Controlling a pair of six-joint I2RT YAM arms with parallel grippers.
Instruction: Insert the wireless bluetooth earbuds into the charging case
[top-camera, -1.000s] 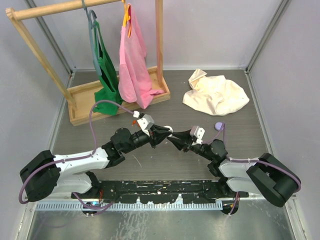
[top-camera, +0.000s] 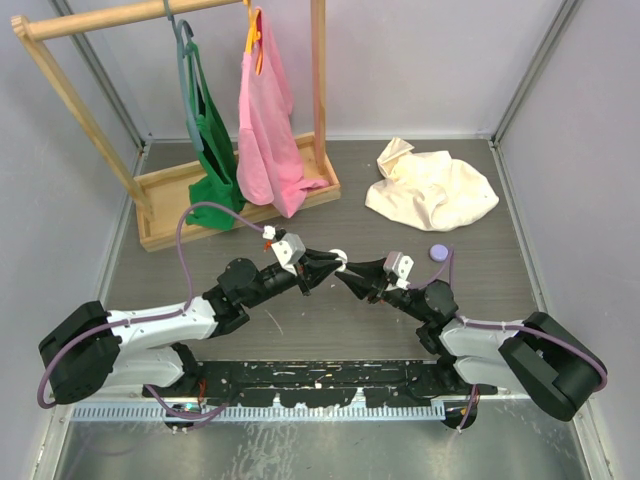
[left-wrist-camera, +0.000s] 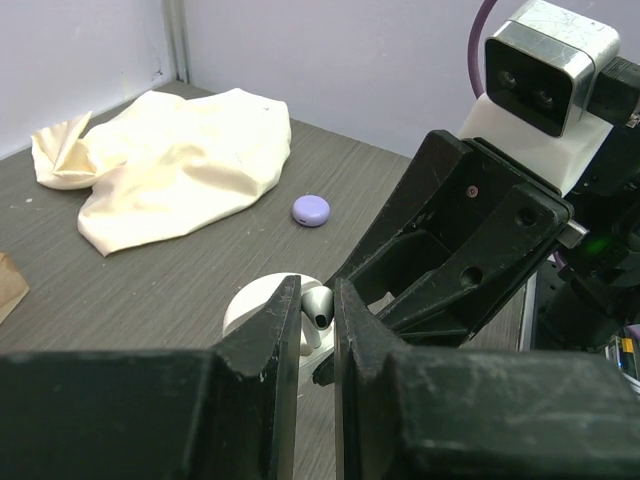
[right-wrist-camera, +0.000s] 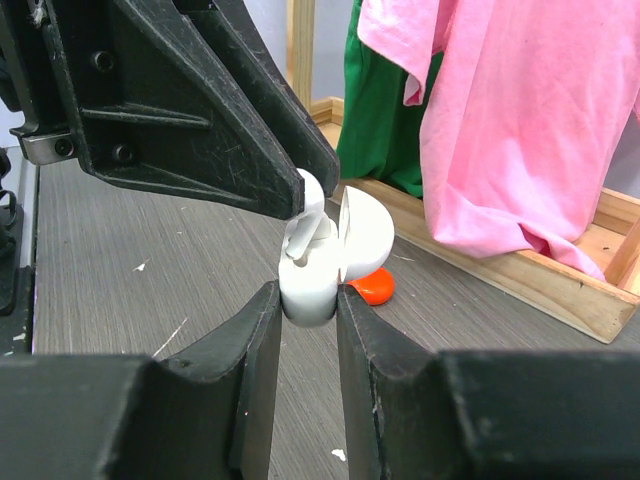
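A white charging case (right-wrist-camera: 308, 290) with its lid (right-wrist-camera: 366, 235) raised is gripped at its lower end by my right gripper. Pinched in my left gripper is a white earbud (left-wrist-camera: 318, 305); its stem extends down toward the case, whose rounded white lid (left-wrist-camera: 270, 292) shows just behind it. From the right wrist view the earbud (right-wrist-camera: 311, 195) stands tilted over the case opening, its stem reaching the case's edge. Whether it sits in a slot I cannot tell. In the top view both grippers meet around the small white case (top-camera: 340, 256).
A wooden rack (top-camera: 155, 238) with green (top-camera: 210, 130) and pink (top-camera: 268, 120) clothes stands back left. Cream cloth (top-camera: 432, 190) lies back right, with a purple round object (top-camera: 439, 252) before it. A red-orange item (right-wrist-camera: 375, 287) rests on the table behind the case.
Both arms have shifted very slightly since a second ago, the right one a little to the right and down. Both grippers remain shut.
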